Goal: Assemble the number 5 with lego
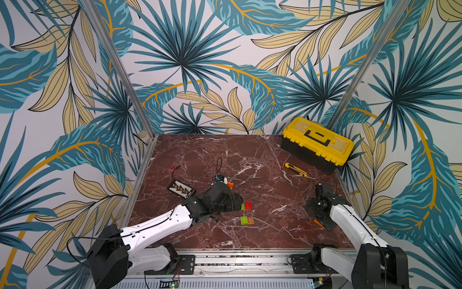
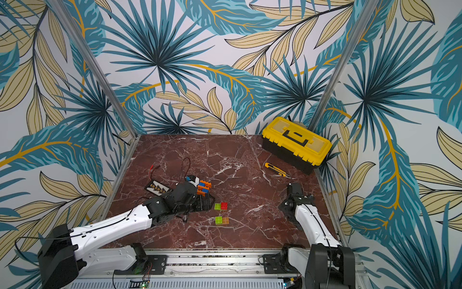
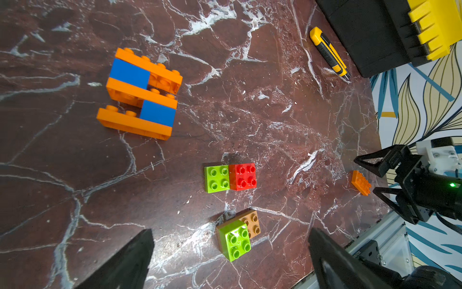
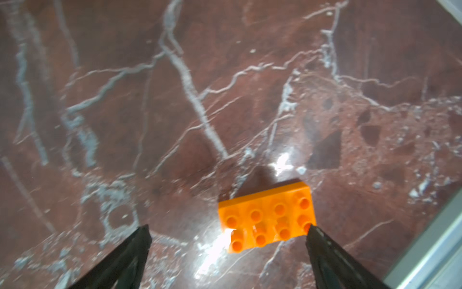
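Observation:
An orange and blue brick build [image 3: 139,94] stands on the left of the left wrist view, orange rows joined by blue bricks. Near the middle a lime brick [image 3: 217,178] touches a red brick [image 3: 242,176]. Closer in, another lime brick [image 3: 234,240] adjoins a tan brick [image 3: 250,223]. My left gripper is open above the table, nothing between its fingers. Over at the right, a loose orange brick [image 4: 267,216] lies studs up below my right gripper, which is open and not touching it as far as shows.
A yellow and black toolbox [image 1: 317,142] stands at the back right, with a yellow cutter knife [image 1: 296,169] in front of it. A small dark-framed tray [image 1: 181,188] lies at the left, near some cables. The middle of the table's back is largely clear.

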